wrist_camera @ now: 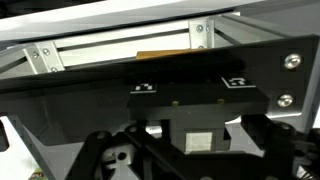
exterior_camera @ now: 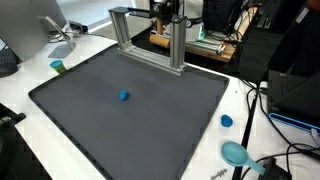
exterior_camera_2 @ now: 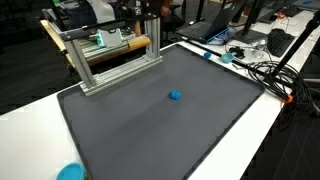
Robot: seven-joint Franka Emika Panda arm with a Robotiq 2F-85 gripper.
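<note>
My gripper stands open in the wrist view, its two dark fingertips apart, in front of a long black bar (wrist_camera: 90, 84). Nothing shows held between them. Past the bar is a pale, metal-sided recess with a strip of orange-brown wood (wrist_camera: 163, 55) inside. The exterior views put the arm at the metal frame (exterior_camera: 150, 56) at the back of the mat, where the fingertips are too small or hidden to make out. A small blue object (exterior_camera: 123, 96) lies alone on the dark mat, well away from the gripper; exterior view 2 shows this blue object (exterior_camera_2: 175, 95) too.
The dark mat (exterior_camera: 95, 130) is otherwise clear. A teal-topped container (exterior_camera: 58, 67) stands beyond its left corner. Off the right edge lie a blue round item (exterior_camera: 226, 121) and a turquoise bowl-like item (exterior_camera: 237, 154), near black cables (exterior_camera: 285, 150).
</note>
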